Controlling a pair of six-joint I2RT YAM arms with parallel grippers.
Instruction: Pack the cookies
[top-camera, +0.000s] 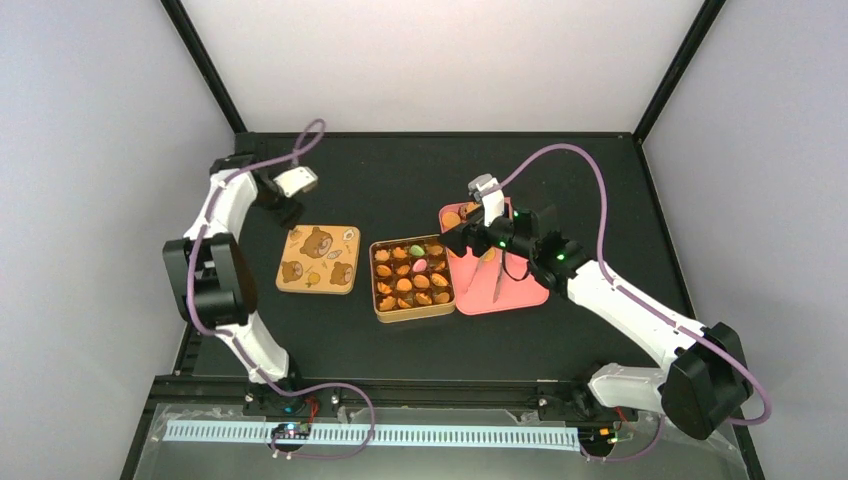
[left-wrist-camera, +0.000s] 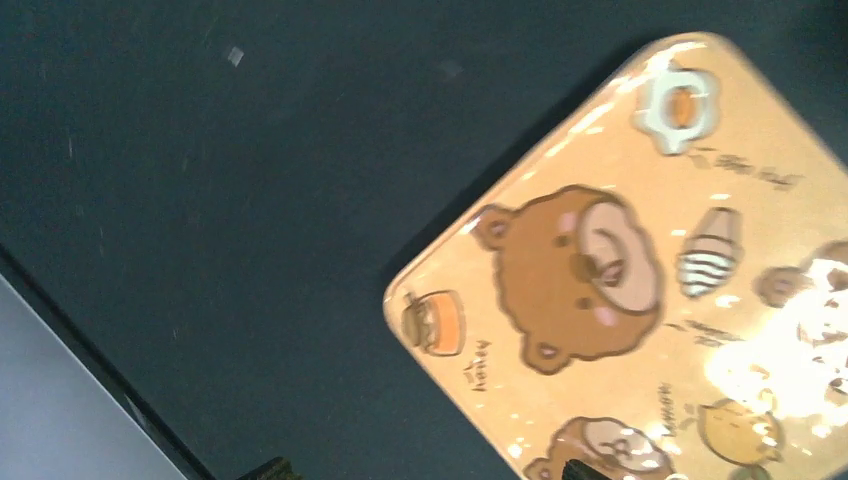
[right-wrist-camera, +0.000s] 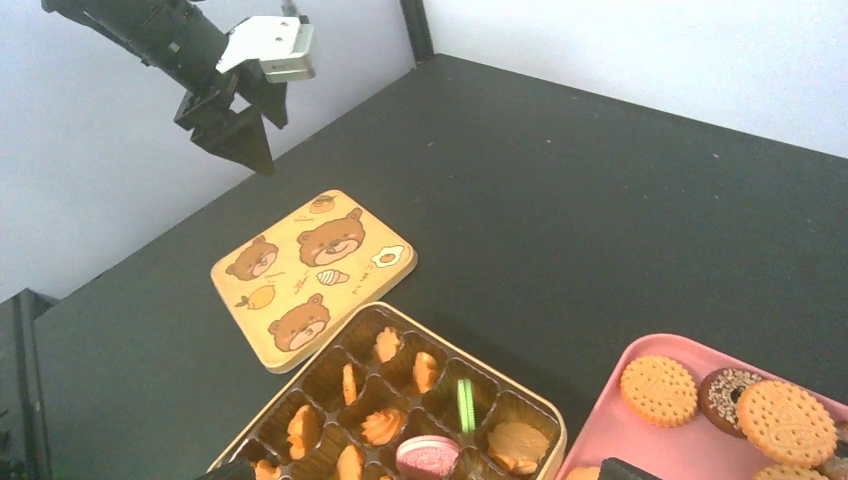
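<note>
A square tin box (top-camera: 410, 310) holds cookies in a brown divided insert, including a pink one (right-wrist-camera: 427, 452) and a green one (right-wrist-camera: 466, 405). Its bear-printed lid (top-camera: 316, 270) lies flat left of it. My left gripper (top-camera: 292, 210) hangs just above and behind the lid, open, holding nothing; only its tips show along the bottom of the left wrist view. My right gripper (top-camera: 450, 240) is over the seam between the tin and the pink tray (top-camera: 525, 290), open, its fingertips at the bottom of the right wrist view.
The pink tray holds loose round cookies (right-wrist-camera: 658, 388) and what look like tongs (top-camera: 499, 282). The back of the black table is clear, as is its front strip. Walls close in at left, right and back.
</note>
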